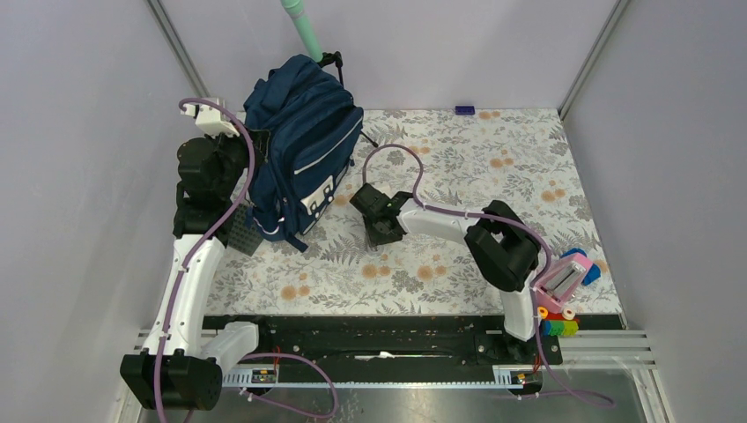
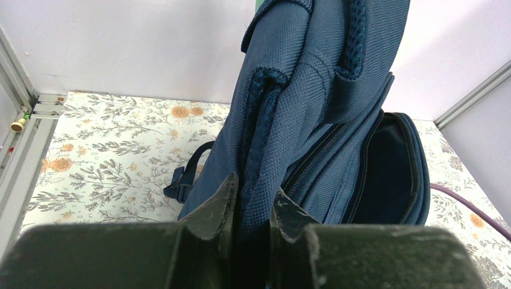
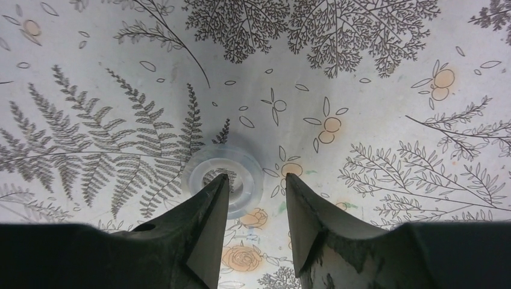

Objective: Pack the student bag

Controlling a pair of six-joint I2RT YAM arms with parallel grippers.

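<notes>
The navy backpack (image 1: 308, 141) stands at the back left of the table. My left gripper is shut on its fabric near the top, and an unzipped compartment shows to the right in the left wrist view. My right gripper points down over the table, part open. Beneath its left finger lies a clear tape roll (image 3: 202, 165) on the floral surface; nothing shows between the fingertips.
A pink box (image 1: 555, 282) with items, blue pieces and colourful blocks sit at the front right. A small dark blue block (image 1: 464, 110) lies at the back edge. The table's middle right is clear.
</notes>
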